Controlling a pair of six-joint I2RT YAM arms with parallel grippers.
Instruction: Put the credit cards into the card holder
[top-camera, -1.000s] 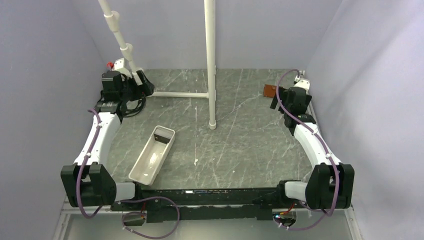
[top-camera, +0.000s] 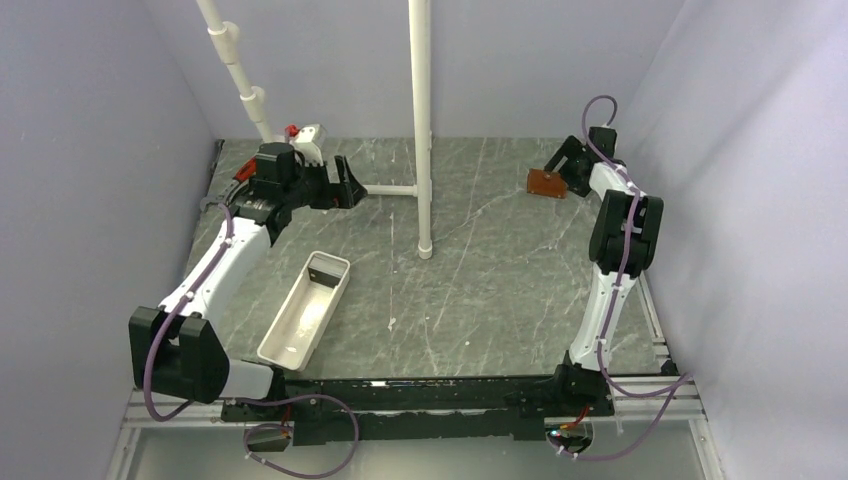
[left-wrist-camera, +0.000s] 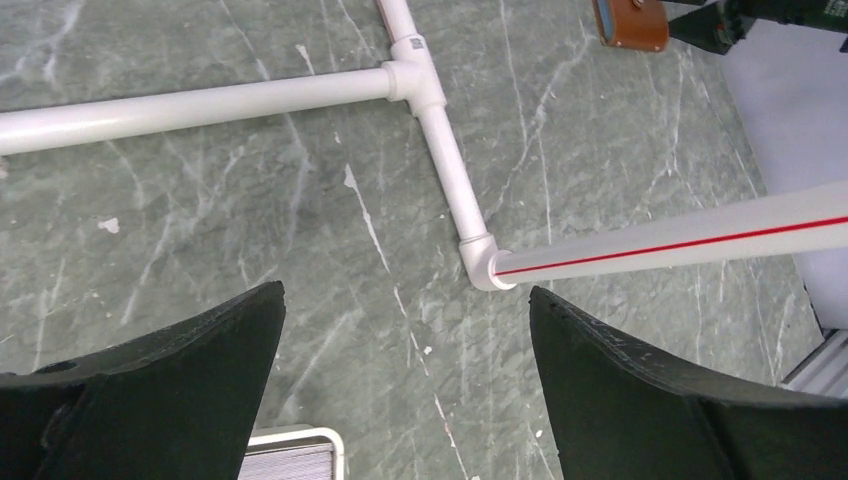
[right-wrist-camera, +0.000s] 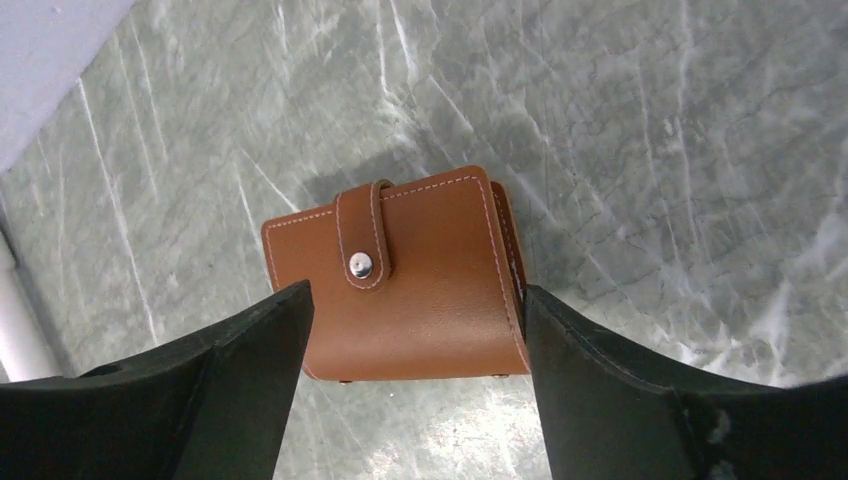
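The brown leather card holder (top-camera: 546, 183) lies at the far right of the table, its snap strap closed in the right wrist view. There my right gripper is part open above the holder (right-wrist-camera: 430, 290). One of its fingers (right-wrist-camera: 575, 350) meets the holder's right edge, while the other overlaps the left part; a firm grip cannot be told. My left gripper stands open and empty over the back left of the table. In the white tray (top-camera: 289, 350), a grey, card-like stack (top-camera: 326, 266) sits at the far end; single cards are too small to tell.
A white vertical pipe (top-camera: 421, 120) rises mid-table, joined to a horizontal pipe (top-camera: 390, 190) running left from it. Red and dark items (top-camera: 243, 172) lie behind the left arm. The table's middle and front right are otherwise clear.
My right arm has stretched forward, bringing its gripper from in front of the card holder to it. The left gripper has moved right and slightly forward. The tray has stayed still.
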